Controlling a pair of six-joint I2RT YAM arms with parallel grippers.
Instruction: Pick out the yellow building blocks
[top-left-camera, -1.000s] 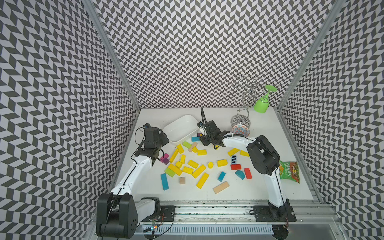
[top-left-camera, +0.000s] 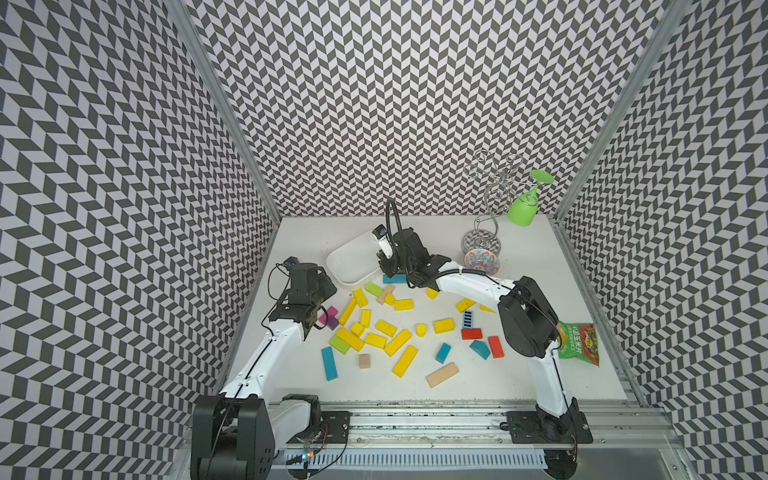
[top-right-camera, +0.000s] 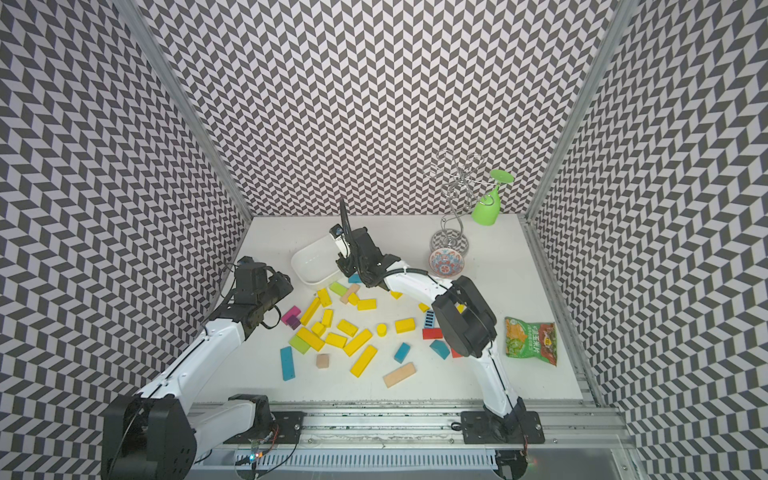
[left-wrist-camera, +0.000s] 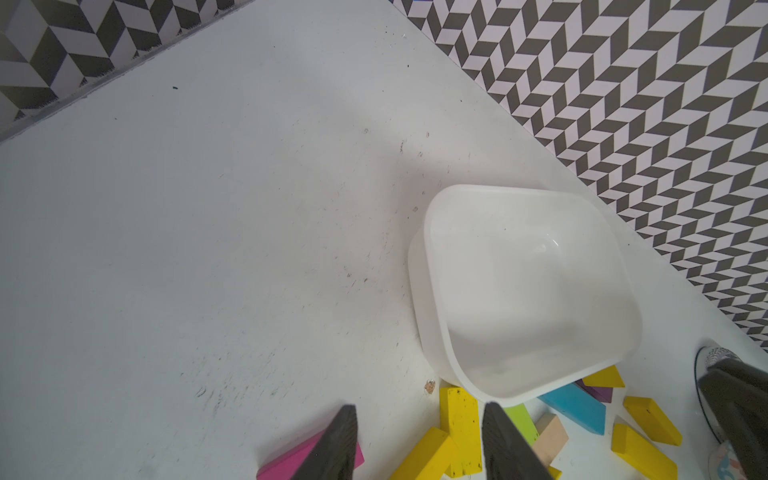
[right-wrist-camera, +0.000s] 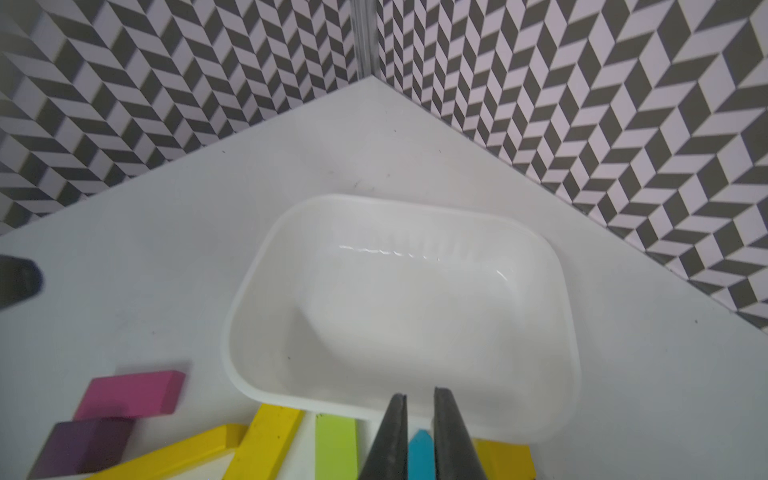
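Observation:
Many yellow blocks (top-left-camera: 397, 342) lie scattered over the middle of the white table. An empty white tub (left-wrist-camera: 528, 288) stands behind them. My left gripper is open and empty, high over the table left of the tub; a yellow block (left-wrist-camera: 461, 432) shows far below between its fingers. At the tub's right side hovers my right gripper, its fingers close together with a narrow gap. Blue (right-wrist-camera: 421, 457) shows in that gap; I cannot tell whether it is held or lies behind. No yellow block shows between these fingertips.
Blue (top-left-camera: 329, 363), red (top-left-camera: 472, 333), green, purple and wooden blocks lie among the yellow ones. At the back right are a wire rack (top-left-camera: 481, 237), a patterned bowl (top-left-camera: 481, 261) and an upside-down green wine glass (top-left-camera: 524, 209); a snack bag (top-left-camera: 579, 344) lies far right.
My right gripper has moved left and back, up to the tub's right end, which it now partly covers in the top left view. My left gripper has shifted slightly toward the front.

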